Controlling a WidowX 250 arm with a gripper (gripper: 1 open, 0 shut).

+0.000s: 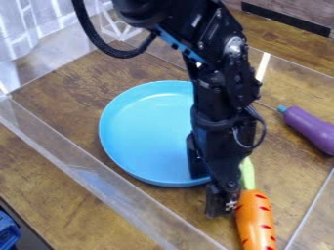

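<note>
My black gripper (220, 193) hangs low over the right edge of a blue plate (137, 132), its tip just beside the green top of an orange toy carrot (256, 223) at the lower right. The arm hides part of the plate. The fingers are dark and overlap, so I cannot make out anything held.
A purple toy eggplant (307, 127) lies at the right. A clear plastic rim runs across the wooden surface (53, 181) at left and front. A blue object (7, 232) shows at the lower left corner. The wood behind the plate is free.
</note>
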